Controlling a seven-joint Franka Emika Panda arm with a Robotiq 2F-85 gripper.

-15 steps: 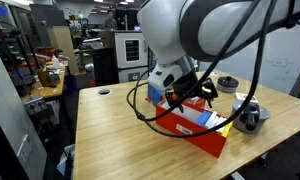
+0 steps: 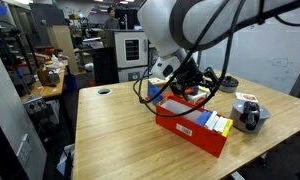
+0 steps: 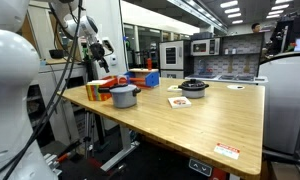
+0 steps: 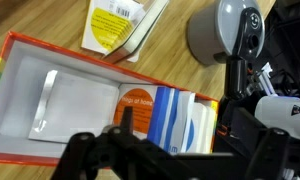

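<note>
A red box with a pale inside (image 4: 52,152) lies under my gripper in the wrist view. My gripper is open, its dark fingers spread over the right part of the box, with nothing held between them. Between and below them, an orange-and-white book (image 4: 136,112) and blue-and-white books (image 4: 168,118) stand in the box. A flat white item (image 4: 75,107) lies in its left part. In exterior view 1 the red box (image 2: 185,130) sits right of the table's middle with the arm above it; the cable partly covers it.
Close to the box's right end stands a grey pot (image 2: 250,115), with its black handle (image 4: 239,75) near the gripper in the wrist view. A white-and-yellow item (image 4: 112,24) lies beside the box. The table's left half (image 2: 108,135) is clear.
The arm has shifted slightly in exterior view 1, and its cable hangs differently over the box. The box and the pot look unmoved.
</note>
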